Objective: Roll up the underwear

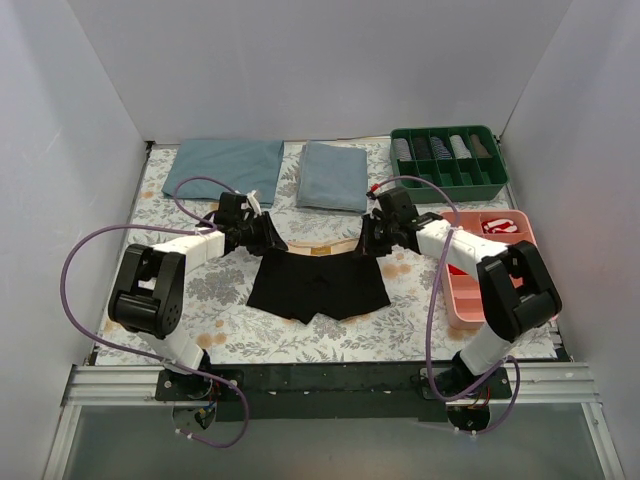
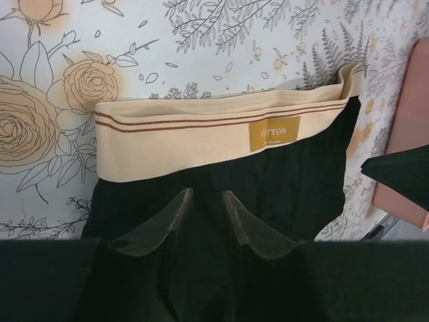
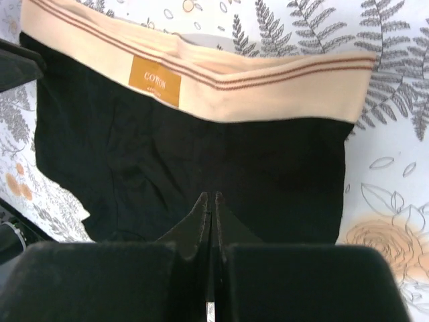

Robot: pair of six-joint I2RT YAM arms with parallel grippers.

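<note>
Black underwear (image 1: 316, 290) lies flat in the middle of the table, its cream waistband (image 2: 174, 141) with brown stripes and a "COTTON" label along the far edge. My left gripper is low over the black cloth at the upper left corner, just below the waistband, fingertips slightly apart; whether cloth is between them is unclear. My right gripper is shut over the black cloth at the upper right, below the waistband, with nothing visible between its fingers.
A green divided box (image 1: 455, 193) with rolled items stands at back right, a pink bin (image 1: 464, 315) at right. Folded blue-grey cloths (image 1: 330, 175) lie at the back. The table front is clear.
</note>
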